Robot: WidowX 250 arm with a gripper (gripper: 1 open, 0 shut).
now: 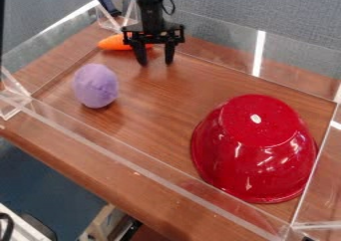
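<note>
My black gripper [155, 50] is low over the wooden tray floor at the back, its two fingers pointing down. An orange carrot-like object [111, 42] lies just behind and left of it, partly covered by the gripper. Only bare wooden floor shows between the open fingers. A lavender, rounded object [95, 85] stands at the left, and an upturned glossy red bowl [252, 145] fills the right front.
Clear walls [160, 185] enclose the wooden surface [160, 116], whose middle is bare. A grey wall rises behind, and the table drops away at the front left.
</note>
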